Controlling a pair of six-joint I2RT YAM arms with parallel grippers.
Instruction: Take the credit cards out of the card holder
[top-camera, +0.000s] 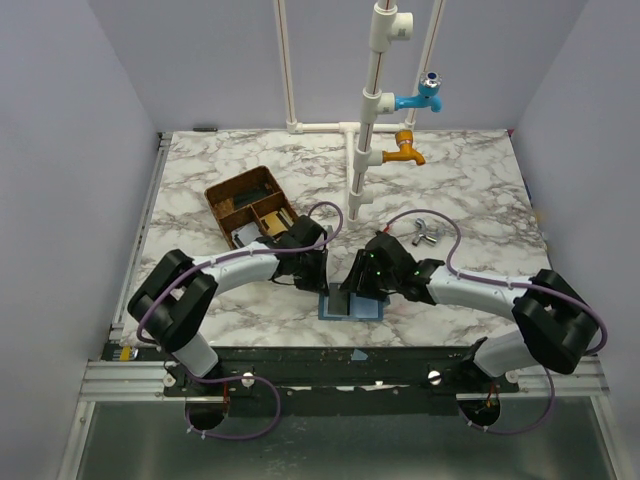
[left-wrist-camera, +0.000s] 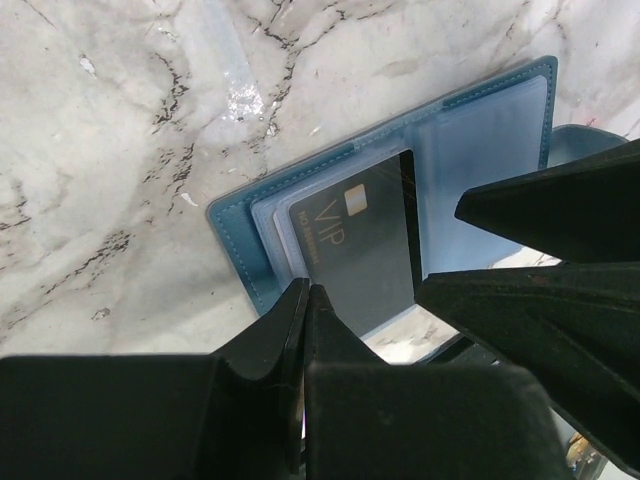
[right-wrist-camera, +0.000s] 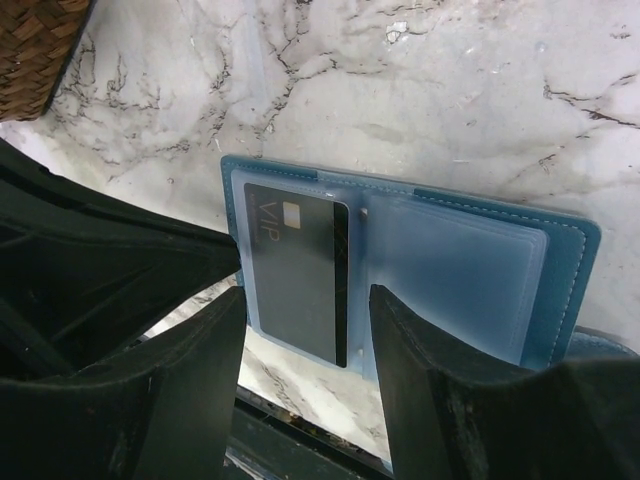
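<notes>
A blue card holder (right-wrist-camera: 450, 270) lies open on the marble table, a dark VIP card (right-wrist-camera: 295, 282) in its left sleeve, visible in both wrist views and below the grippers in the top view. My left gripper is shut, its tips at the card's left part, with nothing seen between its fingers. My right gripper stands open over the holder, one fingertip over the card and the other beside it over the clear sleeve.
A divided wicker basket (top-camera: 240, 190) sits at the back left. A white pipe frame (top-camera: 360, 160) with blue and orange taps rises at the back, metal fittings (top-camera: 428, 228) at the right. The table's front edge is close below the holder.
</notes>
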